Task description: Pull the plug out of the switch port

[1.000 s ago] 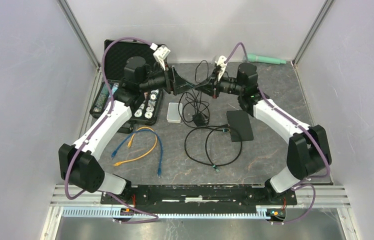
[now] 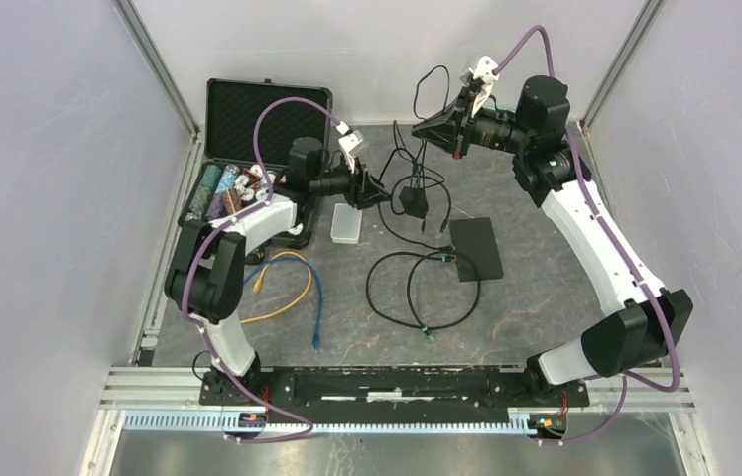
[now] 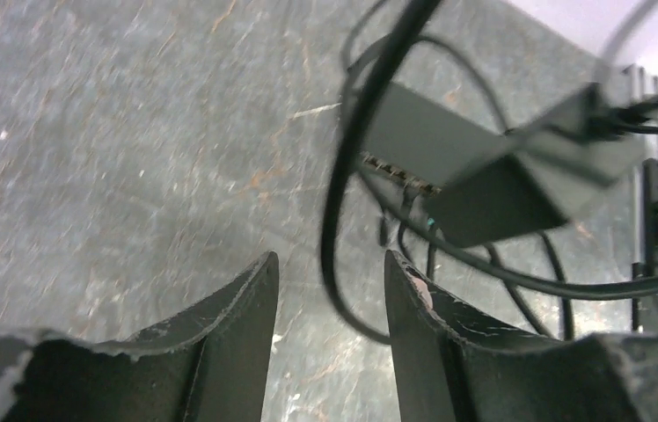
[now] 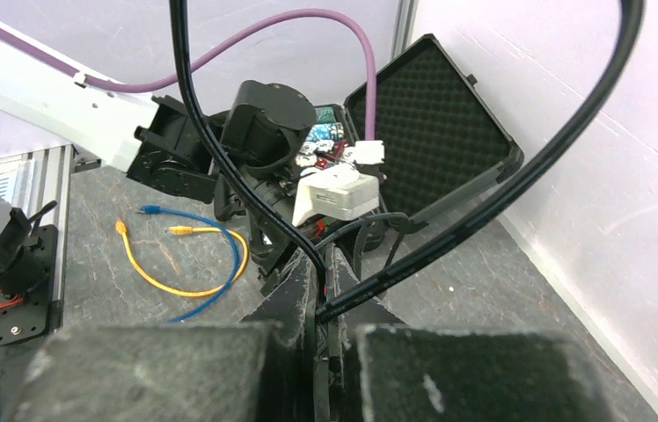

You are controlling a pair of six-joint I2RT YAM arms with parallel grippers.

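Observation:
A bundle of black cables rises from a small black block [image 2: 413, 201] toward my right gripper [image 2: 430, 133], which is high at the back right and shut on black cable [image 4: 572, 132], seen running out from between its fingers in the right wrist view. My left gripper is lower, left of the block, its fingers apart, with cables passing in front and beyond; none is clearly gripped. A flat dark box [image 2: 476, 248] with a port row in the left wrist view lies on the table. Whether any plug sits in a port is unclear.
An open foam-lined case [image 2: 268, 114] is at the back left, a clear small box [image 2: 346, 223] beside my left gripper. Blue [image 2: 317, 317] and yellow [image 2: 303, 288] cables lie front left, a looped black cable front centre. The right of the table is fairly clear.
My right gripper has moved up and rightward, drawing the cables and block along. My left gripper has moved lower, toward the front and slightly right.

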